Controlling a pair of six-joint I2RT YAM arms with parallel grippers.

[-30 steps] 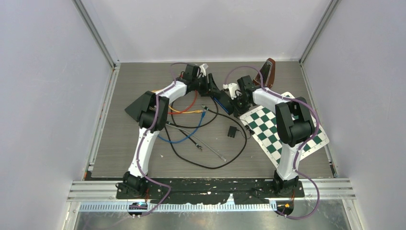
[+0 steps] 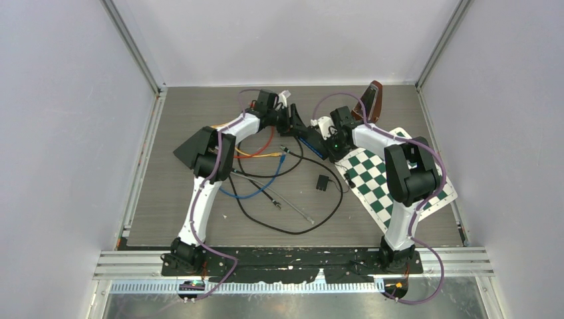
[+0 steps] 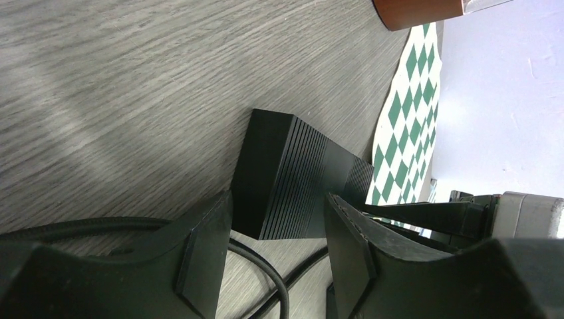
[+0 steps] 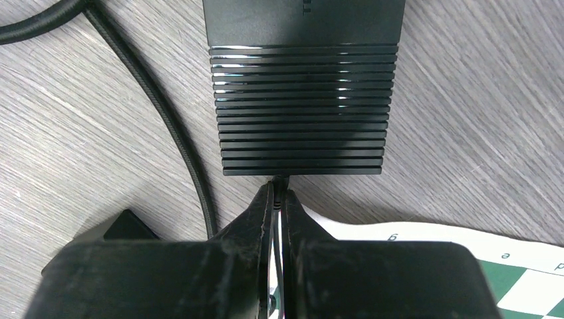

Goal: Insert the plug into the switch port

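The black ribbed switch box (image 3: 292,179) (image 4: 302,106) lies on the grey table. My left gripper (image 2: 290,119) has its fingers apart at the box's near end in the left wrist view. My right gripper is shut on a thin dark plug with a cable, at the middle of the box's near ribbed end in the right wrist view. How far the plug sits in the port is hidden.
A checkered board (image 2: 386,186) lies right, a brown object (image 2: 374,100) behind it. Cables, a small black block (image 2: 322,183) and a black pad (image 2: 186,149) cover much of the middle and left.
The right gripper and its arm have shifted very slightly. Otherwise little differs in the top view.
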